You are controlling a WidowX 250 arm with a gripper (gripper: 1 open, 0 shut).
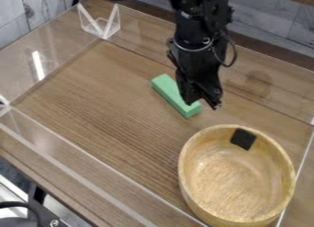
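Observation:
The black robot gripper [200, 100] hangs from the top centre of the view, its tips low over the wooden table, just right of a green rectangular block [172, 88]. It looks shut, though its fingertips are small and dark, and nothing clearly shows between them. The block lies at a slant on the table, its upper right side partly behind the arm.
A tan round bowl [233, 189] with a black patch on its rim fills the lower right. A clear plastic object [101, 22] stands at the back left. The left and lower-middle table [98, 130] is bare. Black cables lie at the bottom left.

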